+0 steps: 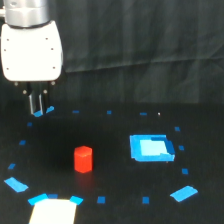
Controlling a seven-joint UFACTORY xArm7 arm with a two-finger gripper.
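A small red block (pixel 83 159) rests on the black table, left of the middle. Over the far left part of the table hangs my gripper (pixel 38 108), pointing down beneath a white arm. It is behind and to the left of the block, well apart from it. The dark fingers stand close together; whether they are open or shut is too small and dim to make out, and no object shows between them.
Blue tape frames a whitish square (pixel 153 147) right of the block. At the front left edge lies a pale cream square (pixel 53 213) with blue tape (pixel 38 199) by it. Small blue marks dot the table; a dark curtain (pixel 140 50) hangs behind. Around the block the table is clear.
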